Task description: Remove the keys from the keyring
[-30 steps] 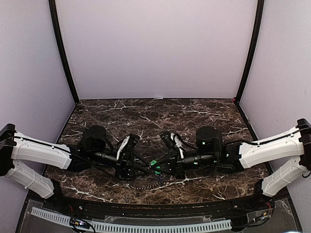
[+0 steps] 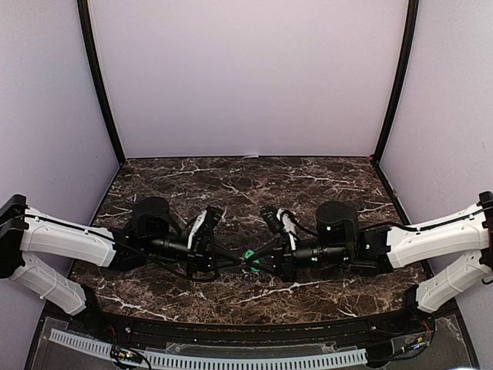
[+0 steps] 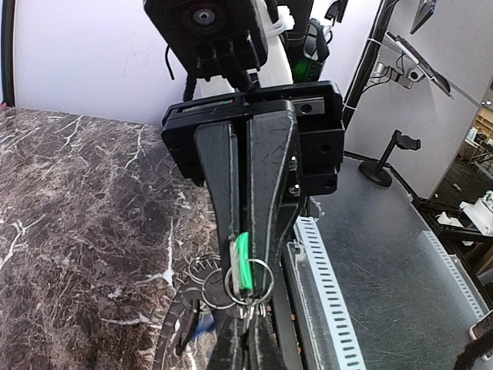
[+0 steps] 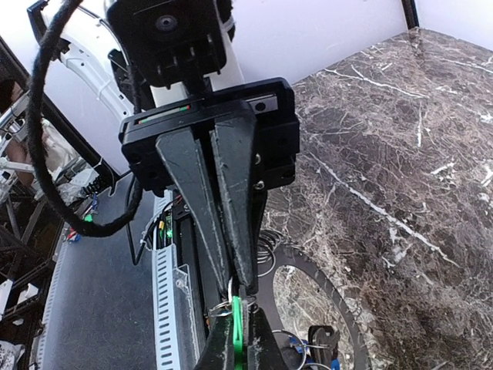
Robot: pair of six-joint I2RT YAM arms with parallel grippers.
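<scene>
A green key (image 3: 244,262) stands upright where the two arms meet, with its silver ring (image 3: 262,279) around the lower end. In the left wrist view, the facing right gripper is shut on the green key. My left gripper is shut on a thin silver part of the keyring, right beside the key. From the right wrist view, the green key (image 4: 237,327) sits between the right fingers at the bottom. A blue key (image 3: 204,322) hangs below with a black piece (image 3: 187,331). Whether the ring is parted inside the fingertips is hidden.
A dark curved band (image 4: 339,297) and several coils (image 3: 202,266) hang below the grippers. The marble tabletop (image 2: 246,185) behind the arms is clear. A slotted metal rail (image 2: 254,361) runs along the front edge.
Both grippers and the green key have shifted slightly to the right. Blue pieces visible below the grippers about a second ago now barely show in the top view.
</scene>
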